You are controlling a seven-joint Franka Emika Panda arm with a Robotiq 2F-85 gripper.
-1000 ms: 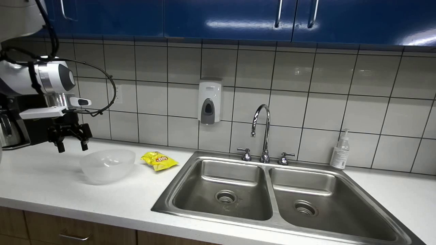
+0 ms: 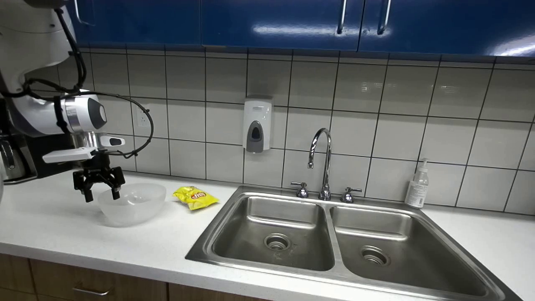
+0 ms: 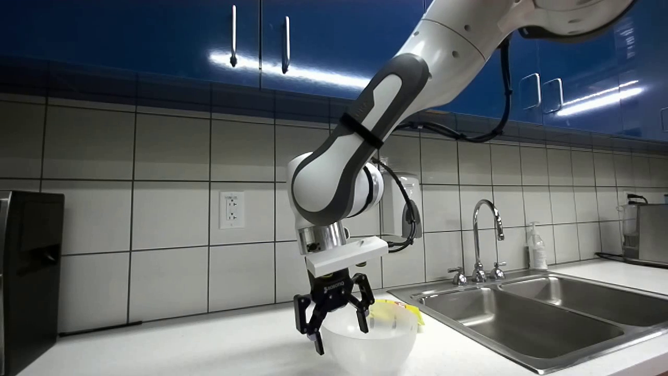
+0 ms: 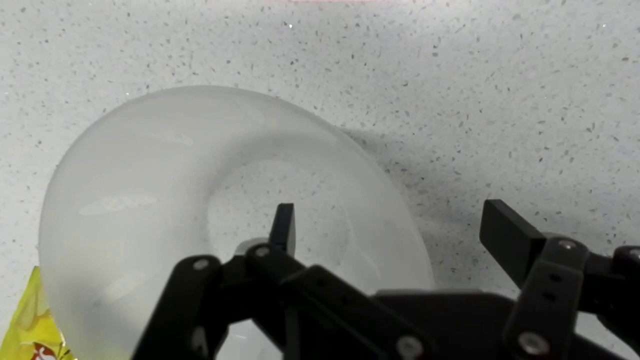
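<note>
A translucent white bowl stands upright and empty on the counter. My gripper is open above the bowl's left rim in exterior view 1, with nothing held. From the wrist, one of its fingers appears over the inside of the bowl, and the other is outside the rim, over bare counter. In exterior view 2 the gripper hangs at the bowl's near left side. A yellow Lay's bag lies just right of the bowl; the wrist view catches only its corner.
To the right, a steel double sink with a tall faucet is set into the counter. A soap bottle stands behind it. Bare counter lies left of the bowl. A dark appliance stands at the far left.
The arm has moved right and down, bringing the gripper from left of the bowl to its left rim. The bowl and the yellow bag have stayed in place.
</note>
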